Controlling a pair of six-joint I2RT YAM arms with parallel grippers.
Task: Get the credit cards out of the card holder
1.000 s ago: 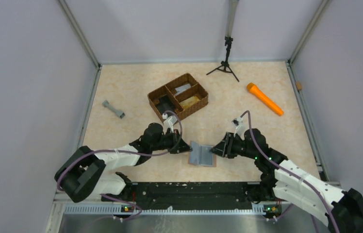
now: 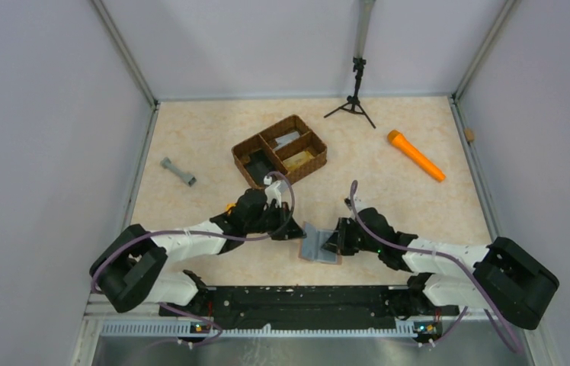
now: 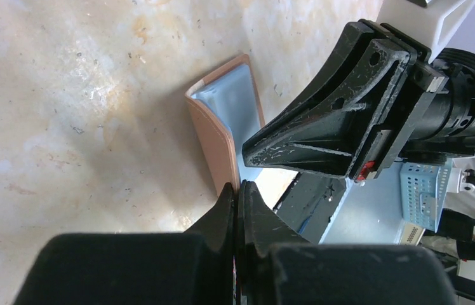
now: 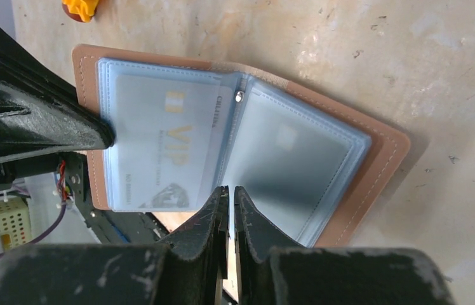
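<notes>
The tan card holder [image 2: 319, 245] lies open on the table between the two arms, its clear bluish pockets facing up. In the right wrist view a pale card marked VIP [image 4: 159, 143] sits inside the left pocket. A faint pale square shows through the right pocket [image 4: 292, 152]. My left gripper is shut on the edge of the holder's raised tan cover [image 3: 213, 136]. Over the pockets, close to the fold, my right gripper is nearly shut, a narrow gap between its fingertips. No card shows in that gap; the depth of the tips is unclear.
A wicker basket [image 2: 241, 155] with compartments stands behind the left arm. An orange microphone-like object [image 2: 417, 155] lies at the back right, a grey tool [image 2: 178, 171] at the left. A black tripod [image 2: 354, 103] stands at the back. The table's middle right is clear.
My right gripper has come left over the holder, its arm shifting inward. The left gripper and the holder have moved slightly right.
</notes>
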